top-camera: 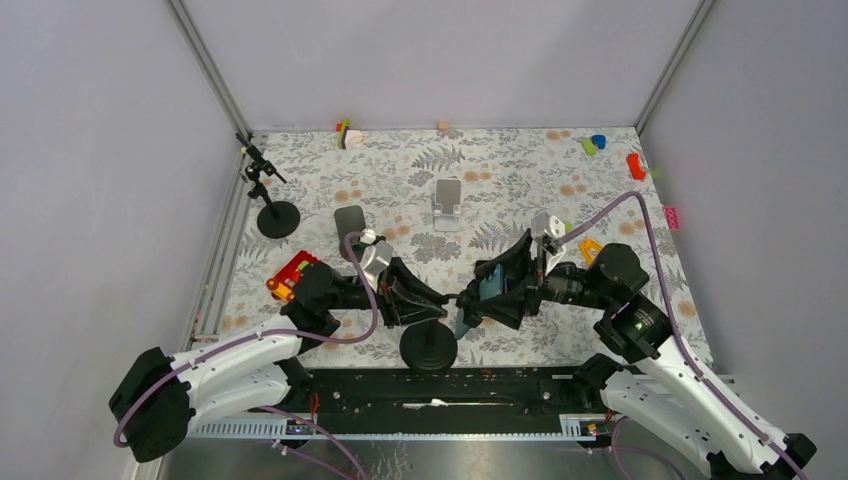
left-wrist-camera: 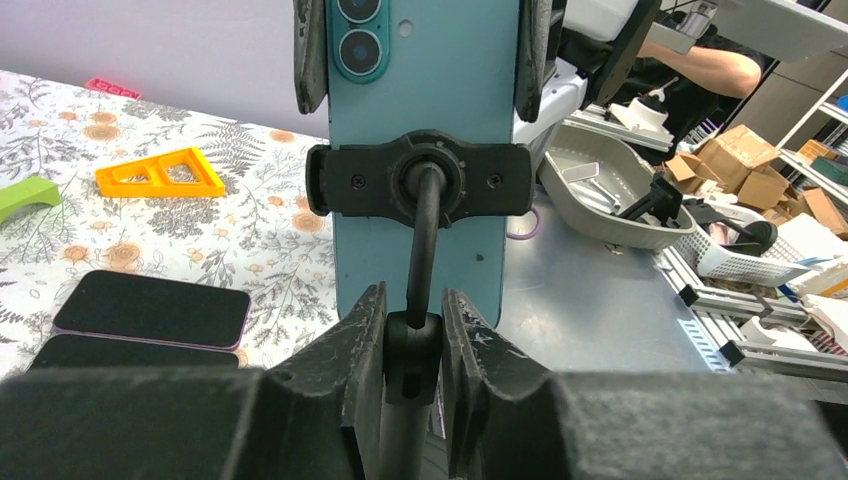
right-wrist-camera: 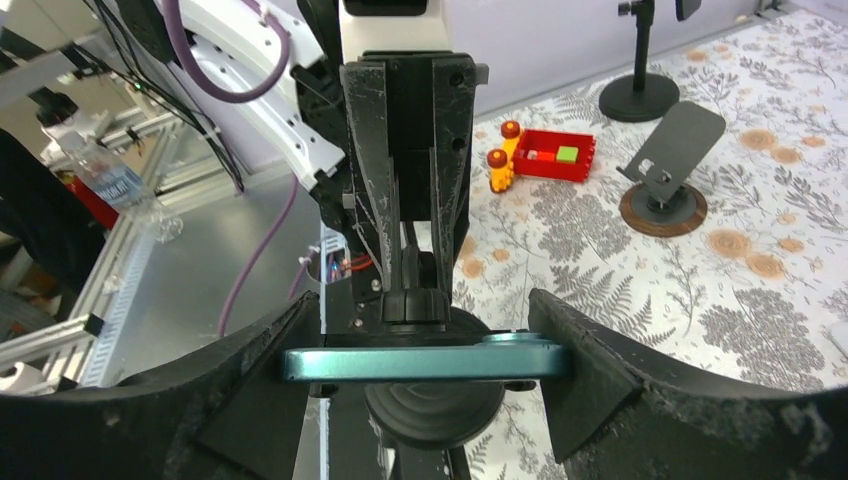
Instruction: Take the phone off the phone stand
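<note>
A teal phone (left-wrist-camera: 420, 262) is in the black clamp (left-wrist-camera: 365, 180) of the phone stand, its back with two camera lenses turned to the left wrist view. My left gripper is shut on the stand's thin black neck (left-wrist-camera: 424, 250). The round stand base (top-camera: 428, 346) is below it in the top view. My right gripper (top-camera: 484, 287) straddles the phone from the other side; its fingers (left-wrist-camera: 311, 55) lie along both long edges. In the right wrist view the phone's end edge (right-wrist-camera: 425, 363) spans the gap between those fingers. Whether they press on it, I cannot tell.
A red toy cart (top-camera: 294, 272) and a small grey phone stand (top-camera: 350, 221) are beyond the left arm. A black stand (top-camera: 278, 218) is at the far left. Two dark phones (left-wrist-camera: 152, 306) lie on the cloth, near a yellow triangle (left-wrist-camera: 160, 177). The table's centre back is mostly clear.
</note>
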